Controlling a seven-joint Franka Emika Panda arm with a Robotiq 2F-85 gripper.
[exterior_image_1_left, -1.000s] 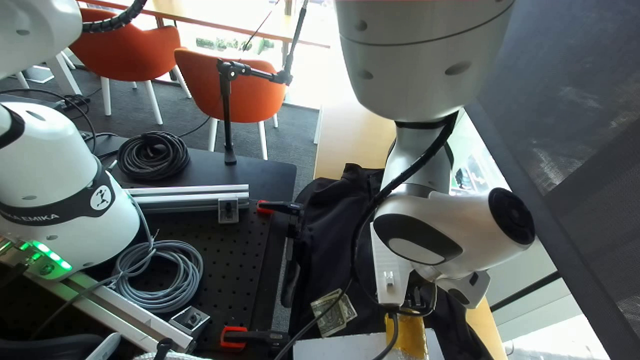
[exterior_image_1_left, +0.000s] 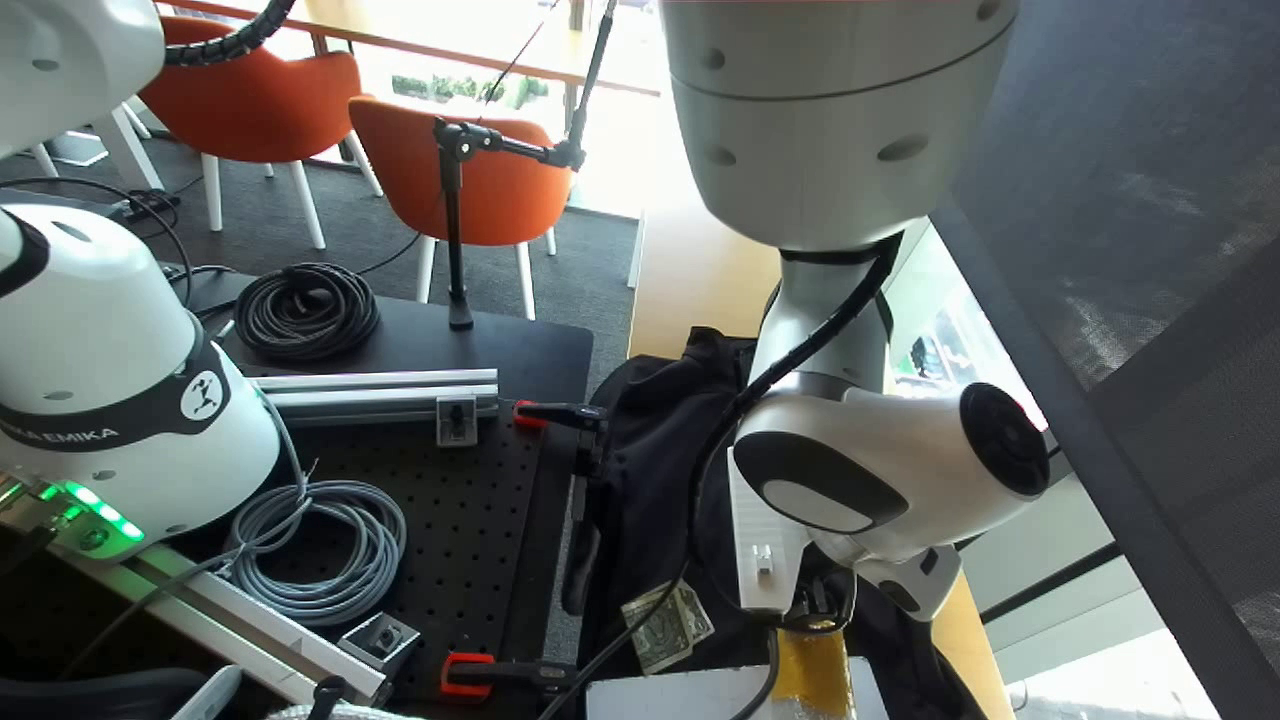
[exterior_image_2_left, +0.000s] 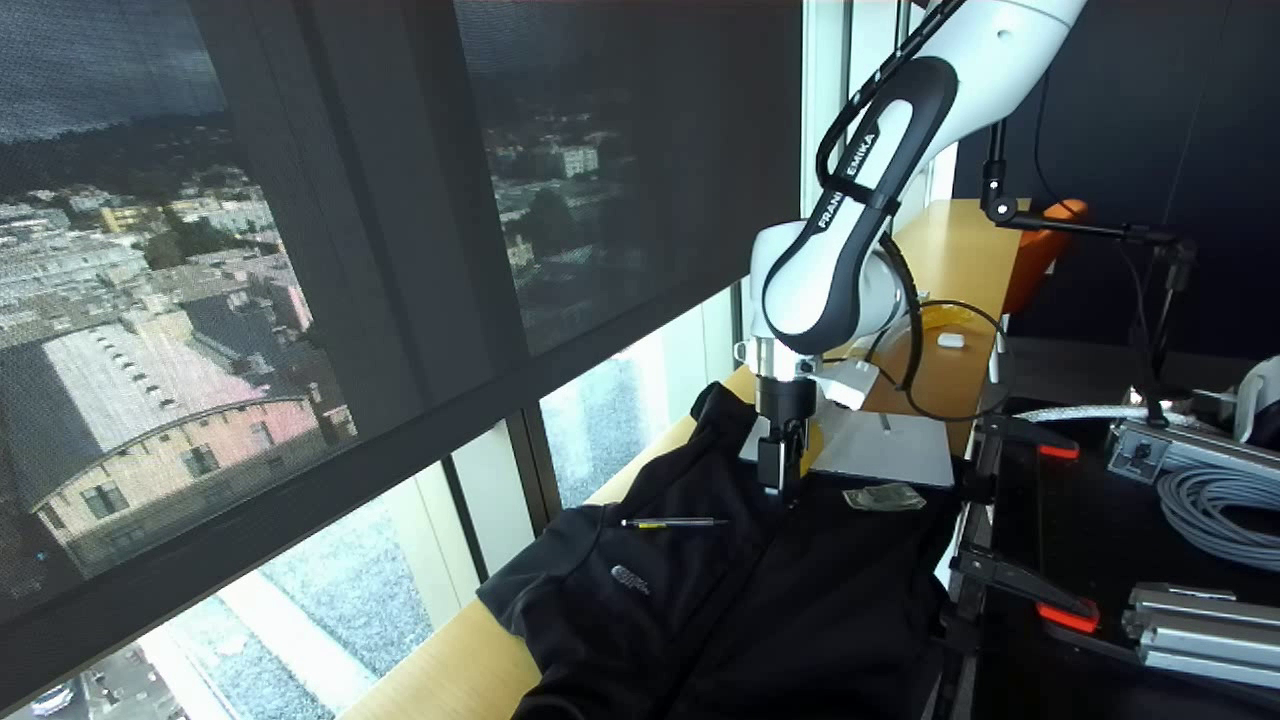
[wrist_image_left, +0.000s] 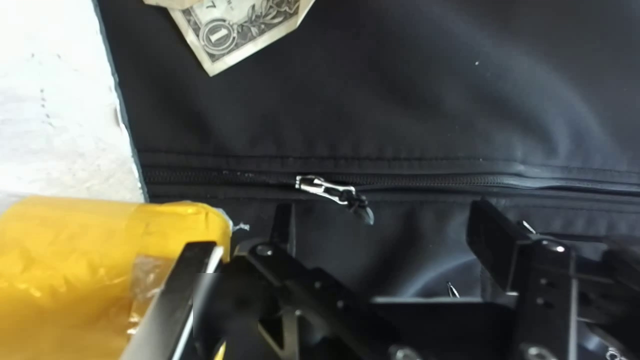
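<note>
A black jacket (exterior_image_2_left: 828, 588) is spread over the wooden ledge. In the wrist view its zipper runs across the middle, and a silver zipper pull (wrist_image_left: 324, 188) with a dark cord end lies on it. My gripper is above the jacket, its fingers (wrist_image_left: 490, 237) apart with a wide gap and nothing held between them. The zipper pull appears just beyond the fingertips, towards the left finger. From the second exterior view, the gripper (exterior_image_2_left: 781, 480) points down close to the cloth; whether it touches cannot be told.
A folded dollar bill (wrist_image_left: 240, 27) rests on the jacket. Beside the gripper are a yellow package (wrist_image_left: 78, 246) and a white board (wrist_image_left: 60, 102). A pen (exterior_image_2_left: 674, 523) lies on the cloth nearer the window. Black clamps (exterior_image_2_left: 1020, 582) line the adjoining table edge.
My arm and hand have shifted slightly left in the first exterior view. The dollar bill and jacket look unmoved.
</note>
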